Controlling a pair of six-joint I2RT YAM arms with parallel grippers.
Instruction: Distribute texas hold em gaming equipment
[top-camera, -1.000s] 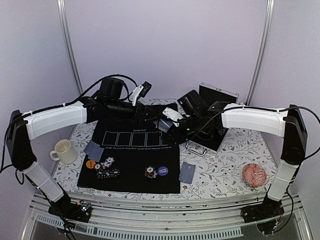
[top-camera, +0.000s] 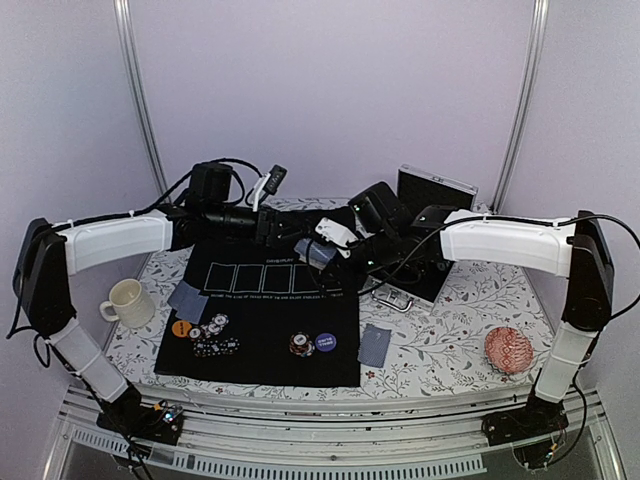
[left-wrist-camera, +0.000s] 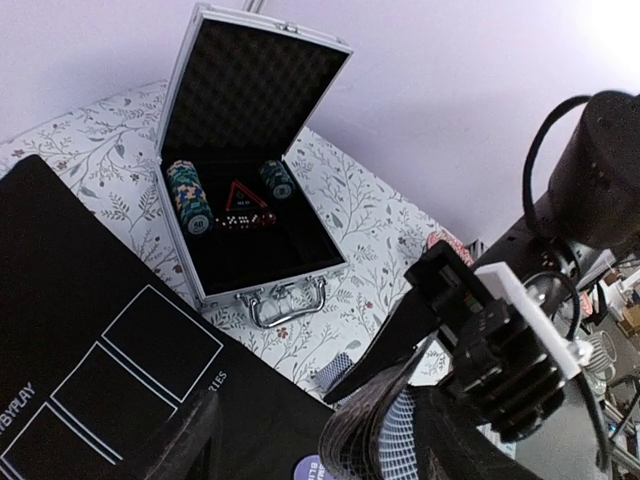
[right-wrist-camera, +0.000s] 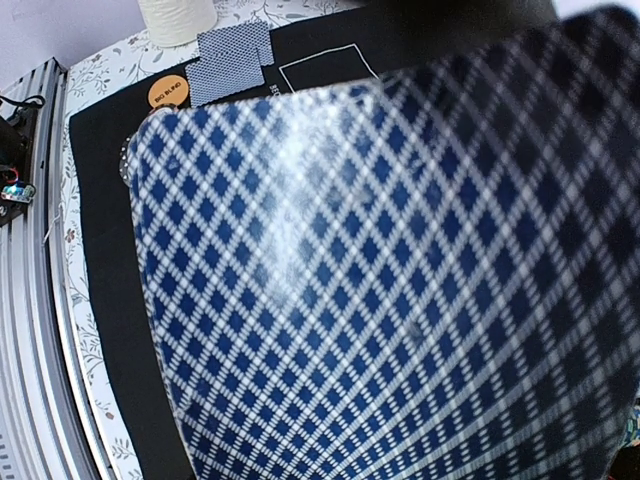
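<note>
Blue-and-white patterned playing cards (right-wrist-camera: 330, 270) fill most of the right wrist view, hiding the fingers there. In the top view these cards are raised above the mat, with my right gripper (top-camera: 332, 252) shut on them. My left gripper is part open beside them; the cards' curved edge stands close to its right finger, and whether they touch is unclear. Two cards (top-camera: 187, 300) lie at the black mat's left edge and more cards (top-camera: 375, 346) rest at its right edge. The orange big blind button (top-camera: 181, 328) and purple blind button (top-camera: 326, 342) lie on the mat.
Behind the right arm stands the open silver case (left-wrist-camera: 250, 170), chips and dice inside. Chips (top-camera: 214, 338) and another chip pile (top-camera: 301, 344) lie on the mat. A white mug (top-camera: 128, 303) stands left; a red patterned round object (top-camera: 508, 350) sits right.
My left gripper drew back to the left. The right gripper shifted slightly left. Items on the table have not moved.
</note>
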